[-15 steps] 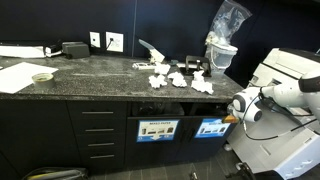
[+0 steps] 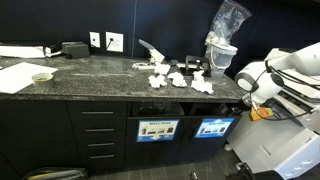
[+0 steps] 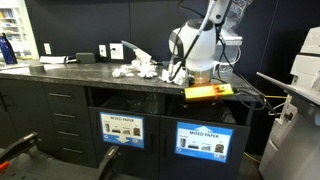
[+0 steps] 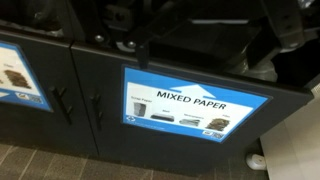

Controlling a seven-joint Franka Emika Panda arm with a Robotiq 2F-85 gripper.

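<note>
Several crumpled white papers point(image 2: 177, 79) lie on the dark countertop point(image 2: 90, 84), near its back right part. My gripper point(image 2: 243, 101) is at the right end of the cabinet, beside the open bin slot and low against the counter's edge. In the wrist view, dark fingers point(image 4: 285, 18) show at the top, spread apart with no paper visible between them. Below them is the right cabinet door with a blue-and-white MIXED PAPER label point(image 4: 190, 100). The inside of the slot is mostly dark.
A second paper label point(image 3: 122, 128) marks the door to the left. A white bucket with a clear bag point(image 2: 222, 52) stands at the counter's back right. A small round dish point(image 2: 42, 77) and paper sheets sit on the left. The counter's middle-left is clear.
The arm has risen and shifted to the right, away from the front of the right bin door. The crumpled papers on the counter look unmoved.
</note>
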